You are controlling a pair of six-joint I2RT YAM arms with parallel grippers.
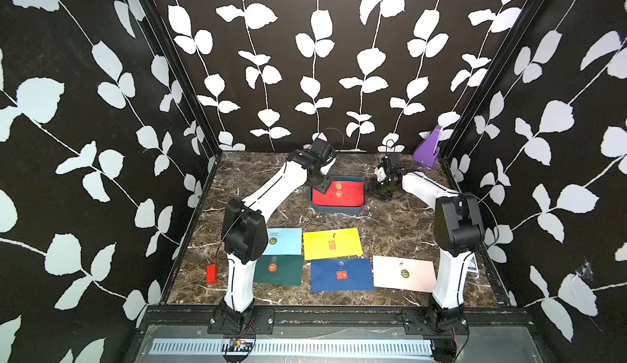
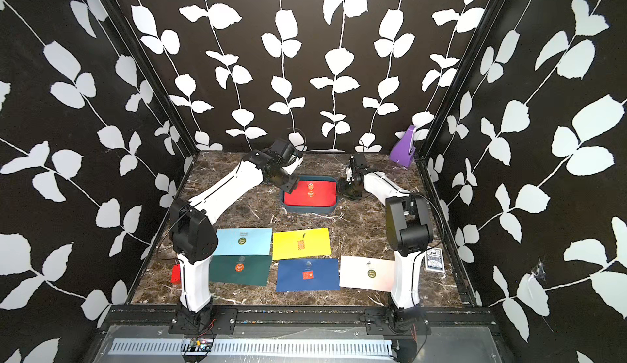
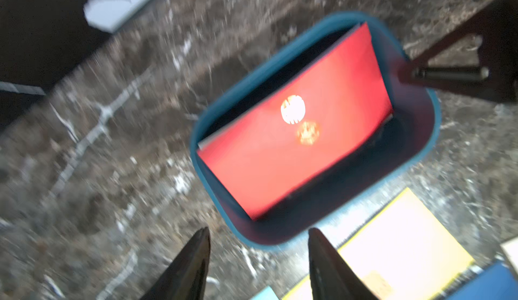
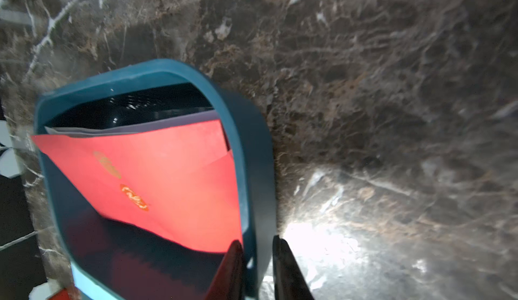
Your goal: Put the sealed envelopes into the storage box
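The blue storage box (image 1: 336,209) holds a red envelope, with darker paper edges behind it in the right wrist view. My left gripper hangs open over the table at the box's left, empty. My right gripper is at the box's right wall, fingers part open near the rim; contact is unclear. On the front of the table lie light blue (image 2: 228,239), yellow (image 1: 316,245), dark green (image 2: 222,268), navy (image 1: 326,278) and pink (image 1: 392,271) envelopes, each with a seal or emblem.
A purple object (image 1: 426,147) stands at the back right corner. A small red item (image 1: 211,273) lies at the front left, and a card box (image 2: 434,260) at the front right. Bare marble surrounds the storage box.
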